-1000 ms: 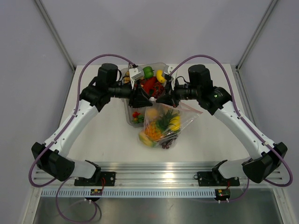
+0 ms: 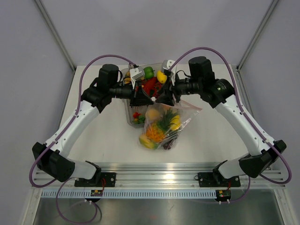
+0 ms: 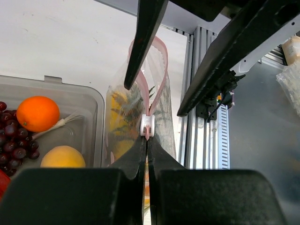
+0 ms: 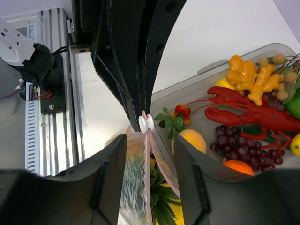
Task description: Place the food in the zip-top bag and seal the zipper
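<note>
A clear zip top bag (image 2: pixel 161 126) with pink zipper edges lies on the table, holding a pineapple (image 2: pixel 166 120), yellow food and other items. A small white slider (image 3: pixel 147 125) sits at the end of its zipper. My left gripper is shut on the pink zipper end, right beside the slider. Standing open, my right gripper has one finger on either side of the zipper strip, apart from it. Past the slider, the bag's mouth (image 3: pixel 161 51) spreads apart in a loop.
Behind the bag, a grey bin (image 2: pixel 129 110) holds a red lobster (image 4: pixel 253 112), grapes (image 4: pixel 243 150), an orange (image 3: pixel 37 114) and other food. Both grippers are close together above the bag's left top corner. Bare table (image 2: pixel 211 136) lies to the right.
My left gripper has stayed at the zipper end. My right gripper, shut earlier, has opened, and its arm has shifted slightly.
</note>
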